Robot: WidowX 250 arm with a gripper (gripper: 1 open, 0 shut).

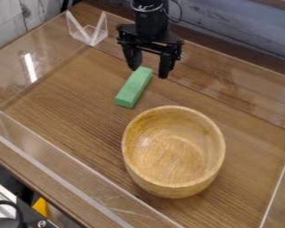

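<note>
A black gripper [150, 55] hangs from the top centre, its two fingers apart and open, with nothing seen between them. Just below and left of it a green rectangular block [134, 86] lies on the wooden table [56, 134], fully visible and clear of the fingers. A large tan wooden bowl [173, 151] sits in the lower middle, empty.
Clear plastic pieces stand at the top left [88, 27] and left edge [93, 120]. A black cable [3, 203] and a small yellow item [39, 205] are at the bottom left. The table's right side is open.
</note>
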